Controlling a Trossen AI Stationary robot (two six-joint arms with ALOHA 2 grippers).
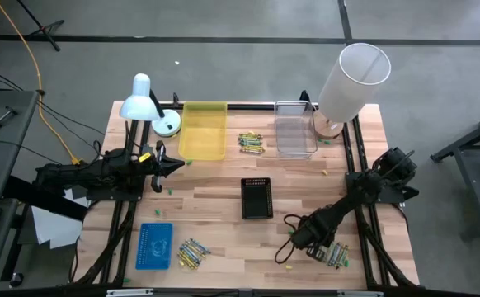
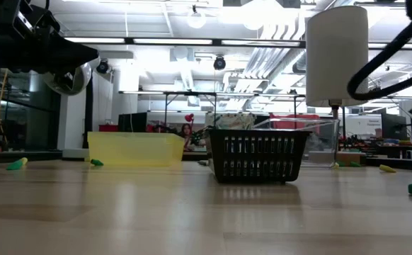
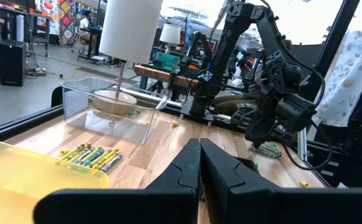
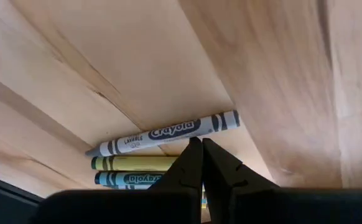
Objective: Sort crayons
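Observation:
My right gripper is shut with nothing between its fingers, low over the pile at the table's right front. Its tips reach a white crayon (image 4: 175, 130), which lies on the wood in front of them; whether they touch it I cannot tell. Beside that lie a yellow crayon (image 4: 131, 163) and a light blue crayon (image 4: 128, 178), partly covered by the fingers. A second crayon pile (image 1: 192, 253) is at the front left, a third (image 1: 251, 143) at the back middle. My left gripper is shut and empty, raised at the table's left.
A yellow bin (image 1: 203, 132) and a clear bin (image 1: 295, 136) stand at the back. The black basket (image 1: 256, 198) sits mid-table, and a blue basket (image 1: 153, 247) at front left. A lamp (image 1: 364, 70) rises at the back right. Bare wood surrounds the black basket.

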